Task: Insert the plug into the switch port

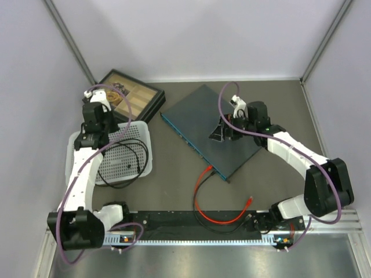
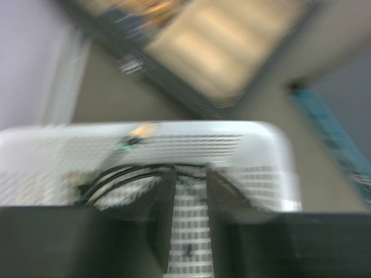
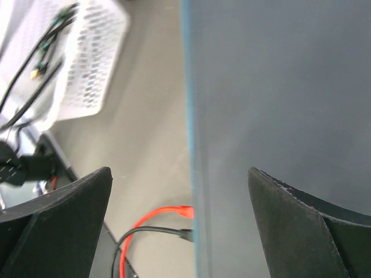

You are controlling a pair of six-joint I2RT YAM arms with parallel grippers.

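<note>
The dark switch [image 1: 211,121] lies flat mid-table with a blue port edge; a red plug [image 1: 210,168] and a black plug [image 1: 213,172] are at its lower-left edge. Another red plug [image 1: 250,200] lies loose near the front. My left gripper is above the white basket [image 1: 143,168], which holds black cables [image 2: 124,168]; its fingers are blurred and a little apart, and whether they hold anything is unclear. My right gripper hangs open over the switch, nothing between its fingers.
A black compartment tray [image 1: 130,95] with orange and metal items stands behind the basket. Bare table [image 1: 174,191] lies between basket and switch. Walls bound the back and both sides.
</note>
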